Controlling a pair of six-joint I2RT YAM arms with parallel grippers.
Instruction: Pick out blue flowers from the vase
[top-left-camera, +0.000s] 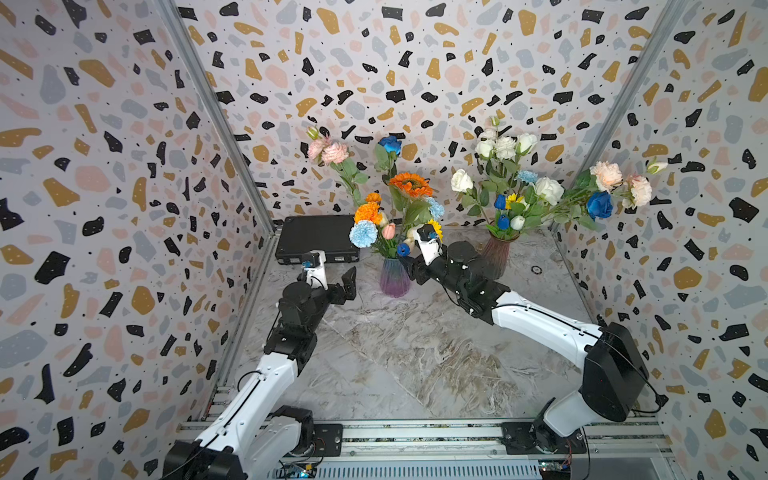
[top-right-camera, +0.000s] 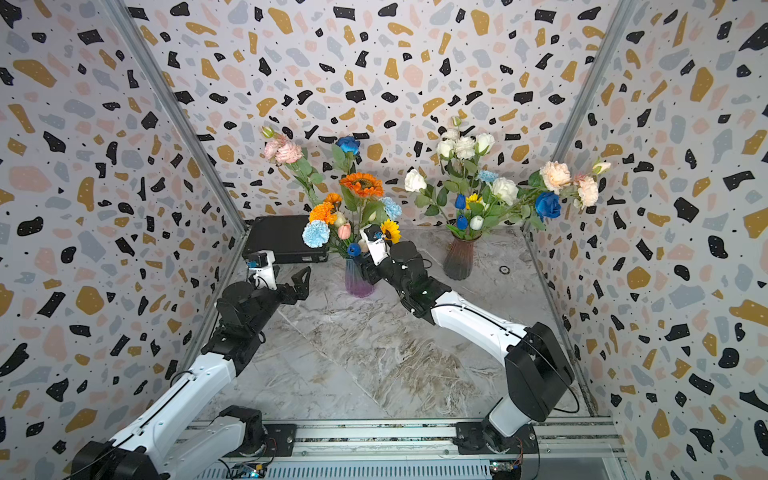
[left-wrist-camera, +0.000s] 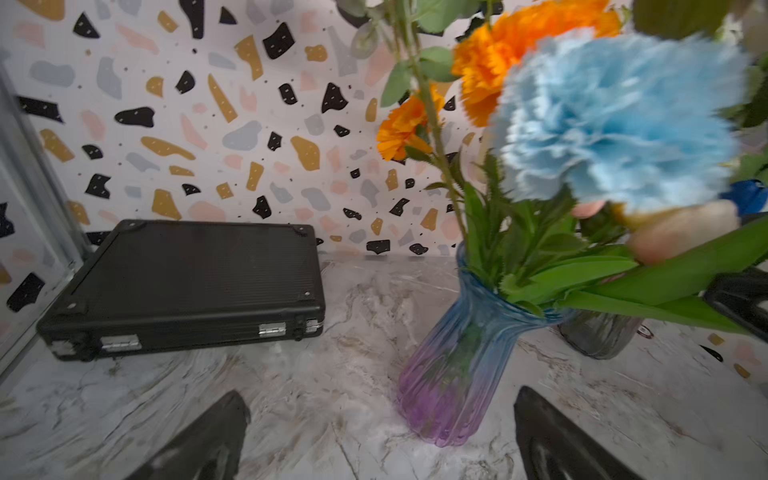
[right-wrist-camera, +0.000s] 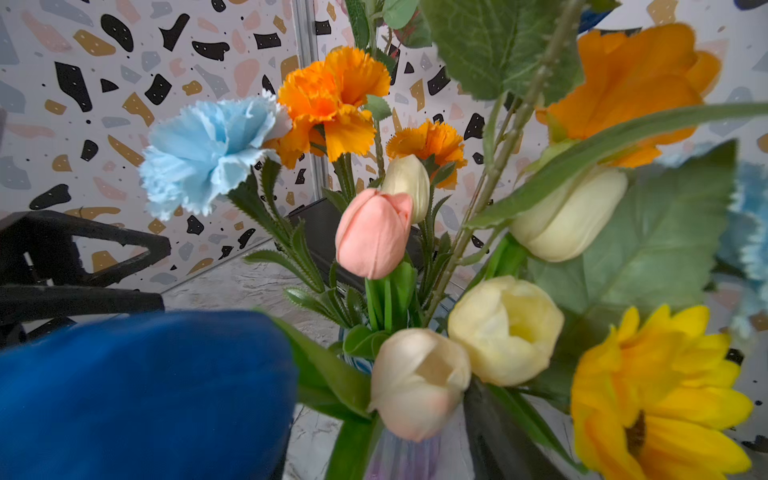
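Observation:
A purple-blue vase (top-left-camera: 394, 280) holds orange, yellow, pink and blue flowers, among them a light-blue carnation (left-wrist-camera: 608, 120) and a small blue bloom (top-left-camera: 403, 249). A second vase (top-right-camera: 457, 260) at the right also holds blue flowers. My right gripper (top-left-camera: 413, 266) is at the small blue bloom, which fills the lower left of the right wrist view as a large blue shape (right-wrist-camera: 136, 392); how far its fingers are apart is hidden. My left gripper stands open, left of and in front of the middle vase, with nothing between its fingers.
A black case (left-wrist-camera: 180, 280) lies at the back left. A small dark ring (top-right-camera: 504, 270) lies on the right of the marble table. The front middle of the table (top-left-camera: 424, 360) is clear.

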